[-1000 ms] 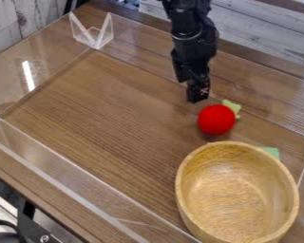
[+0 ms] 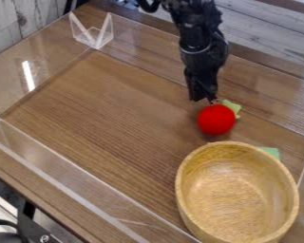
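Note:
My black gripper (image 2: 203,95) reaches down from the top of the view, its tip just behind and above a red ball-like object (image 2: 216,120) on the wooden table; it looks shut, with nothing visible between its fingers. A small yellow-green piece (image 2: 232,107) lies behind the red object, partly hidden by it. A large wooden bowl (image 2: 236,197) sits at the front right.
A light green piece (image 2: 273,152) lies by the bowl's back right edge. A clear plastic stand (image 2: 91,28) is at the back left. The table's left and middle are clear.
A second ago the gripper was at about this height; it has since moved slightly toward the red object. The objects look unmoved.

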